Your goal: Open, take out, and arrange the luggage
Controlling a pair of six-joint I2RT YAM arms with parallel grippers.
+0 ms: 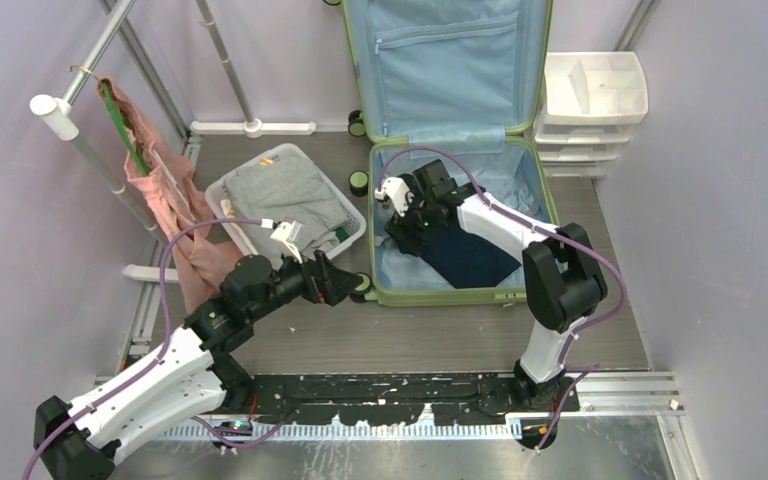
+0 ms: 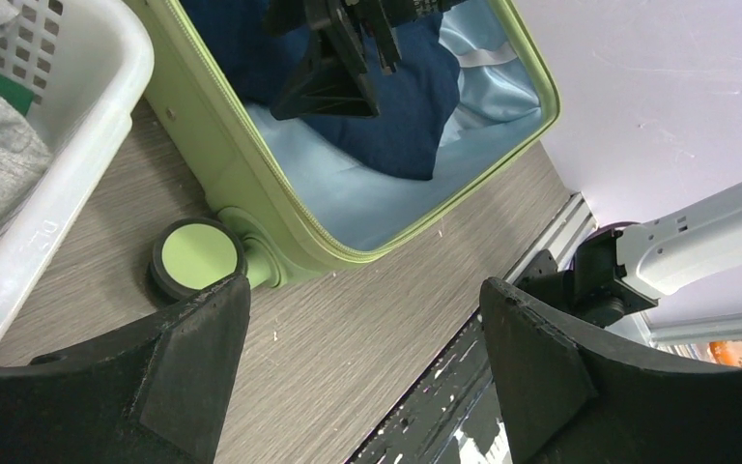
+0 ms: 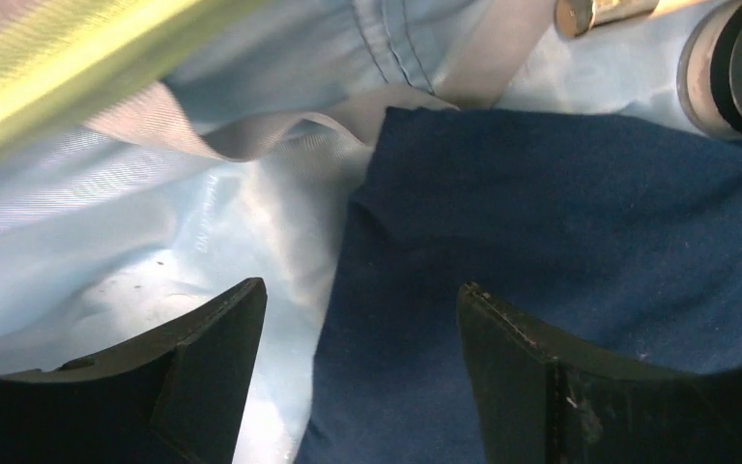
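The green suitcase [image 1: 465, 296] lies open with its lid up. A folded dark navy cloth [image 1: 470, 258] lies inside on the pale blue lining. My right gripper [image 1: 405, 235] is open over the cloth's left part. In the right wrist view the cloth [image 3: 541, 222] has a cream tube [image 3: 599, 12] and a round dark jar [image 3: 739, 68] beyond it. My left gripper [image 1: 330, 290] stands open outside the suitcase's front-left corner, empty between its fingers.
A white basket [image 2: 68, 213] holding grey clothes stands left of the suitcase. A pink garment [image 1: 200, 260] hangs on a rack at the left. White drawers [image 1: 590, 90] stand at the back right.
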